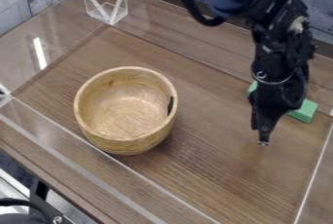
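Observation:
My black gripper (pixel 267 130) reaches down from the top right to just above the wooden table, its fingertips low at the right of centre. It looks shut, with nothing clear between its fingers. A green object (pixel 302 109) lies just behind it at the right, partly hidden by the gripper. A round wooden bowl (pixel 124 121) stands to the left, apart from the gripper, and looks empty.
The wooden table (pixel 169 184) has bare room in front of the gripper and at the upper left. A clear plastic piece (pixel 108 9) is at the back left edge.

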